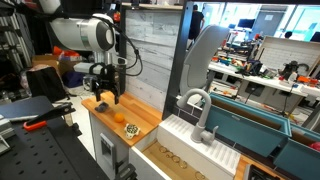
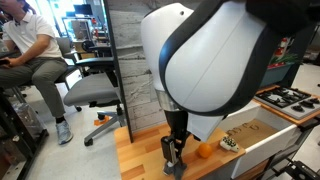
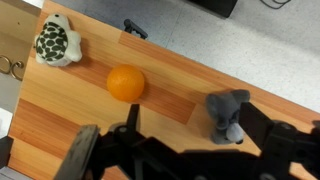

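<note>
In the wrist view my gripper is open, its fingers wide apart above a wooden counter [image 3: 165,125]. A small dark grey soft toy [image 3: 226,108] with a paler lower part lies on the wood below, nearer the right finger. An orange [image 3: 126,83] sits farther left, outside the span of the fingers. Up in the left corner is a pale plush turtle [image 3: 58,42] with a spotted shell. Exterior view 2 has the gripper pointing down close over the grey toy [image 2: 174,168]; whether they touch cannot be told.
Beside the wooden counter, an open drawer or bin [image 1: 172,163] with metal rings on its wooden bottom lies past the turtle. A white sink with a grey faucet [image 1: 205,120] stands farther right. A grey plank wall [image 1: 150,60] rises behind the counter.
</note>
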